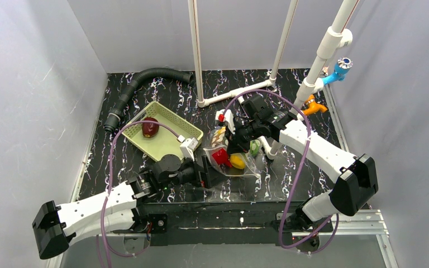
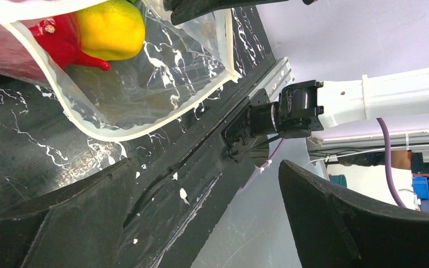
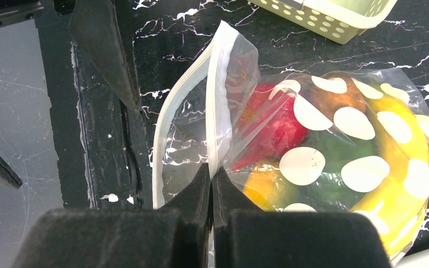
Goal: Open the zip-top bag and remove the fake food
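Note:
The clear zip top bag (image 1: pixel 247 173) lies mid-counter, its mouth gaping toward the front edge. Inside its opening, a red fake food (image 2: pixel 61 42) rests against a yellow one (image 2: pixel 114 30). White dots on the bag (image 3: pixel 354 123) partly cover more food, including a long yellow piece (image 3: pixel 405 131). My right gripper is shut on the bag's zip edge, pinching it into a fold. Open and empty, my left gripper (image 1: pixel 214 174) is low at the front left of the bag's mouth; its fingers (image 3: pixel 103 53) stand apart from the bag.
Behind the left arm is a pale green basket (image 1: pixel 173 124) holding a dark red fake food (image 1: pixel 150 128). A black hose (image 1: pixel 128 89) curves at the back left. White pipes (image 1: pixel 237 91) stand behind the bag. Bare counter (image 1: pixel 290 181) shows at the front right.

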